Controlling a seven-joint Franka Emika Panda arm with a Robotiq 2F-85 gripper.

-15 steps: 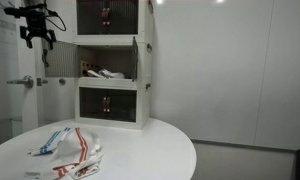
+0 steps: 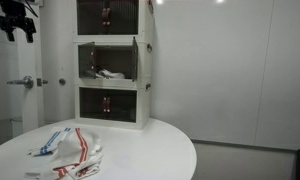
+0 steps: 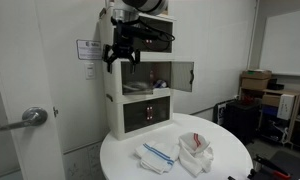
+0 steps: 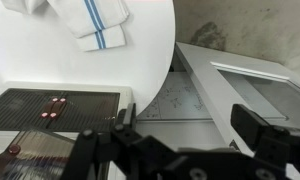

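A white cabinet [image 2: 112, 124] stands on the round table, its middle compartment holding white cloth-like items [image 2: 112, 73]. That compartment's left door [image 2: 87, 61] is partly open, angled across the left side of the opening, while its right door [image 3: 178, 75] stands wide open. My gripper [image 2: 21, 29] hangs up and to the left of the compartment, clear of the door. In the wrist view my gripper is open, its dark fingers wide apart with nothing visible between them.
Two crumpled towels lie on the white table [image 2: 160, 150]: one blue-striped [image 3: 157, 154], one red-striped [image 3: 196, 155]. A room door with a handle [image 3: 26, 119] is at the left. The table's right side is clear.
The compartment's left door has swung inward from wide open to partly open. My gripper has moved slightly left and up. The towels have not moved.
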